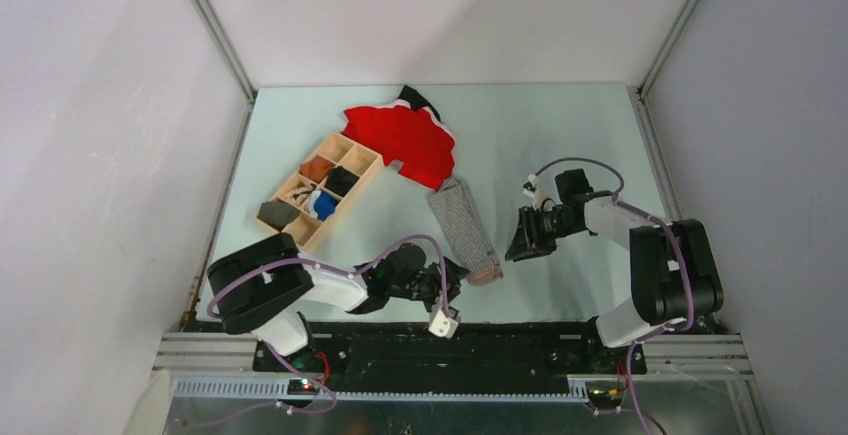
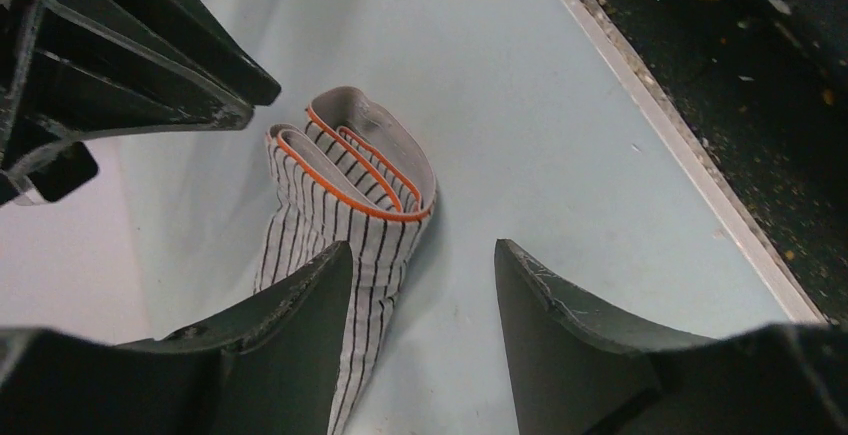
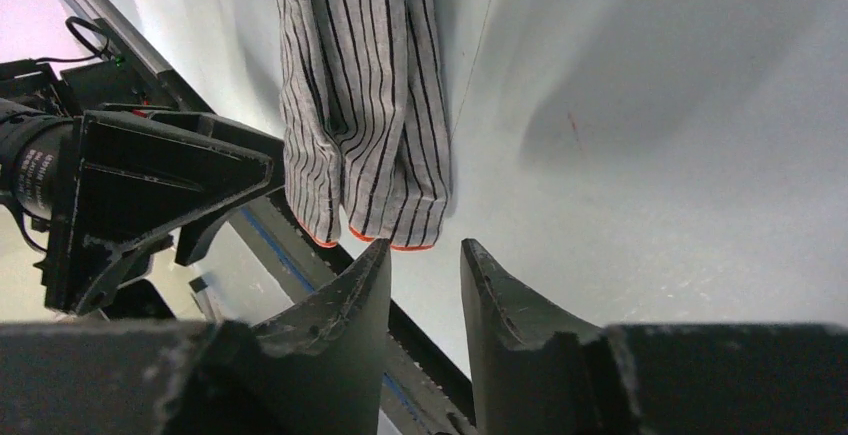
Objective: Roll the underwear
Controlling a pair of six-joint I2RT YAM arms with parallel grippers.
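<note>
The grey striped underwear (image 1: 465, 225) lies folded into a long narrow strip on the table. Its near end, with orange-edged layers, stands slightly spread apart, as the folded underwear (image 2: 350, 195) shows in the left wrist view. My left gripper (image 1: 464, 273) is open beside that near end, nothing between its fingers; in its own view the cloth lies beyond the left fingertip. To the right of the strip, apart from it, is my right gripper (image 1: 512, 253), partly open and empty. The underwear (image 3: 370, 105) appears ahead of its fingers in the right wrist view.
A wooden divided box (image 1: 347, 217) with several rolled cloths stands at the left. Behind it lies a red garment (image 1: 405, 140) with black parts, close to the strip's far end. The table's right side is clear; its front edge is near the left gripper.
</note>
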